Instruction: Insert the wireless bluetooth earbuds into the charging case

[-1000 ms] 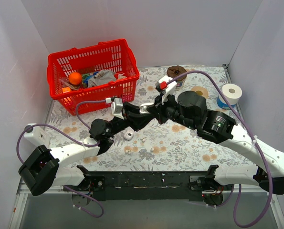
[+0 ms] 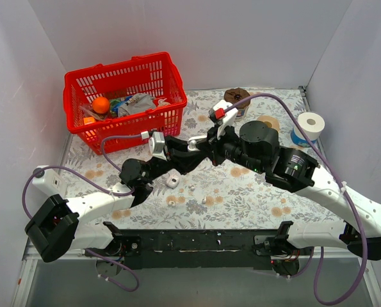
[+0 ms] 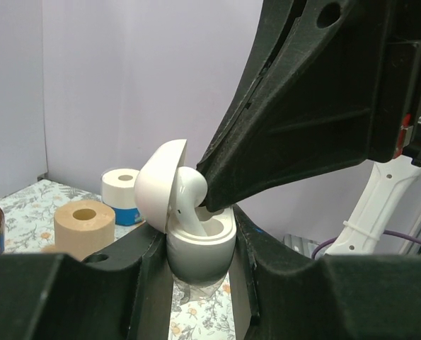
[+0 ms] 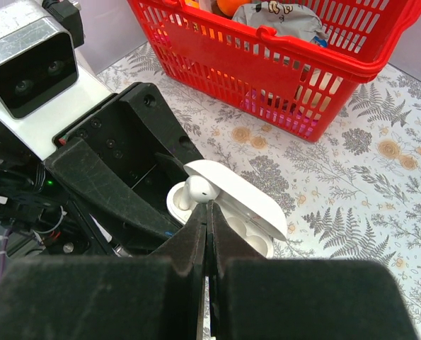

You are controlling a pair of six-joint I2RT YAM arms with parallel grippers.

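The white charging case (image 3: 201,248) is held between the fingers of my left gripper (image 2: 189,155), its lid (image 4: 242,195) standing open. One white earbud (image 3: 191,188) is at the case's near end in the left wrist view, its rounded head above the rim and its stem reaching down into the case; how deep it sits cannot be told. In the right wrist view, two round hollows (image 4: 237,227) beside that earbud look empty. My right gripper is shut, its tips right by the earbud and lid, with nothing seen between them; contact is unclear.
Several small white pieces, among them a boxy one (image 2: 172,181) and a smaller one (image 2: 204,199), lie on the patterned table below the grippers. A red basket (image 2: 123,96) with assorted items stands back left. Tape rolls (image 2: 308,126) stand at the right. The front table area is clear.
The right arm shows only a very slight shift near its wrist. The left arm and the case keep their place.
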